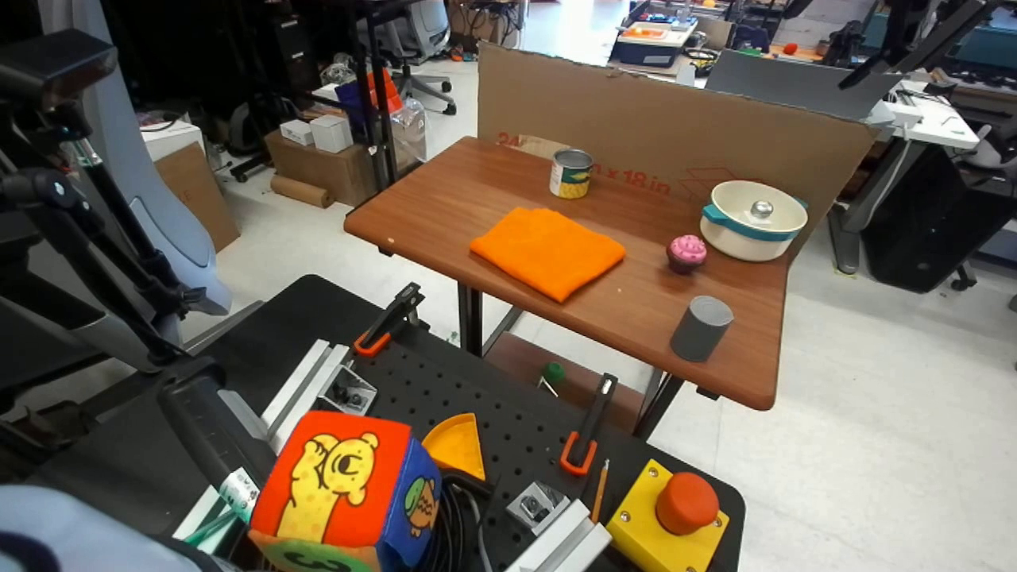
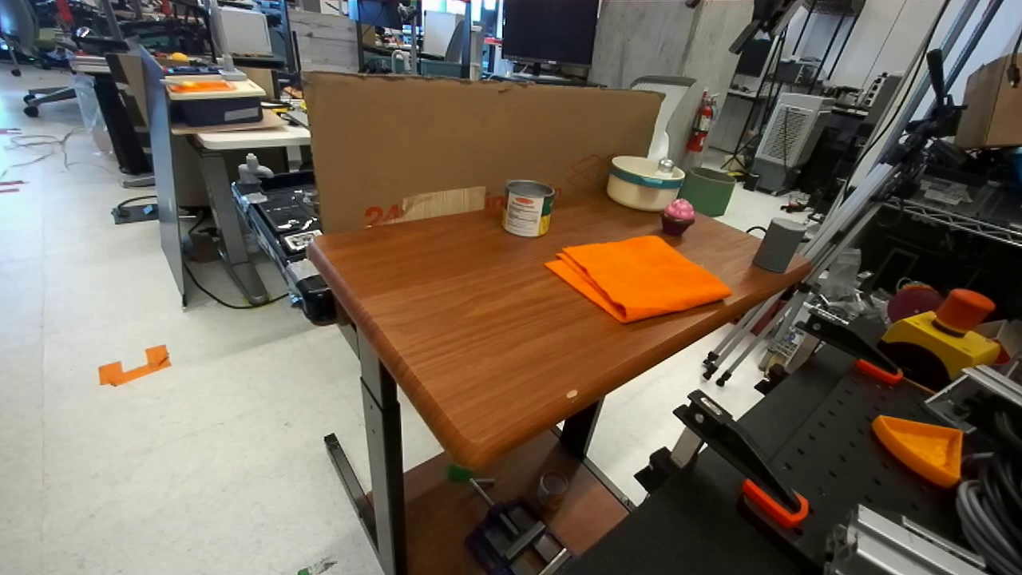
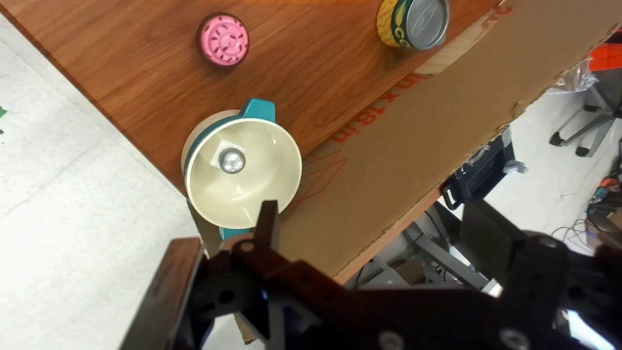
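Observation:
In the wrist view my gripper stands open with nothing between its dark fingers. Below it in that view are the cardboard's edge and the floor. A cream pot with teal handles (image 3: 283, 175) and a silver-knobbed lid (image 1: 763, 209) sits at the table's back corner, close to the left finger in the image. Part of the dark gripper shows at the top right of exterior view 1, above the pot. Also on the table are a pink-topped cupcake (image 1: 687, 251), a folded orange cloth (image 1: 547, 252), a can (image 1: 571, 175) and a grey cylinder (image 1: 701, 329).
A tall cardboard sheet (image 2: 421, 134) stands along the table's back edge, behind pot and can. Bare wood shows on the table (image 2: 412, 297) left of the cloth. A black pegboard bench with clamps (image 1: 586, 424) and an emergency stop (image 1: 686, 502) lies in front.

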